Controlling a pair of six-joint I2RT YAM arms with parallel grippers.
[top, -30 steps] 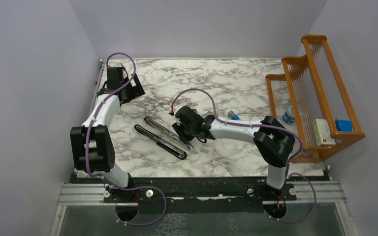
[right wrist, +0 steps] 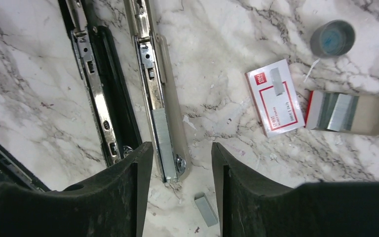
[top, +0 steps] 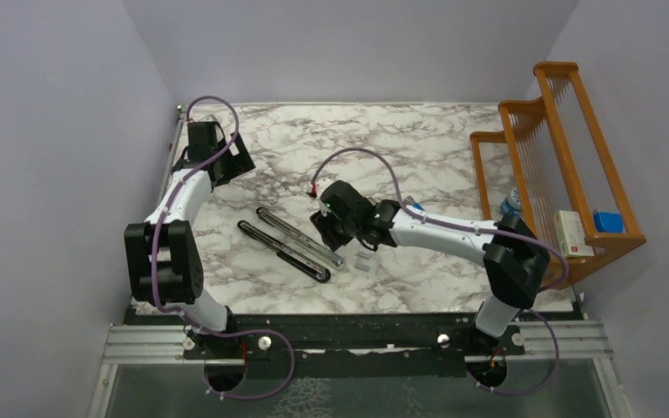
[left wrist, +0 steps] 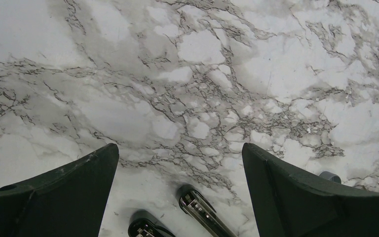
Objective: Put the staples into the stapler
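Two long staplers lie opened out side by side: a black one (right wrist: 113, 94) and a grey one (right wrist: 175, 103). In the grey one's channel, near its end, rests a strip of staples (right wrist: 163, 138). A loose staple strip (right wrist: 206, 210) lies on the marble below it. My right gripper hovers above the grey stapler's end, its fingers apart and nothing between them. At the back left, my left gripper (top: 242, 157) stands open and empty over bare table; in its wrist view the staplers' tips show at the bottom edge.
A white and red staple box (right wrist: 276, 98), an open box tray (right wrist: 375, 113) holding staples and a small grey cup (right wrist: 332, 38) lie right of the staplers. A wooden shelf (top: 540, 174) stands at the far right. The back of the table is clear.
My right gripper has shifted right and lifted away from the grey stapler's end, where the staple strip stays in the channel. The left arm is almost still.
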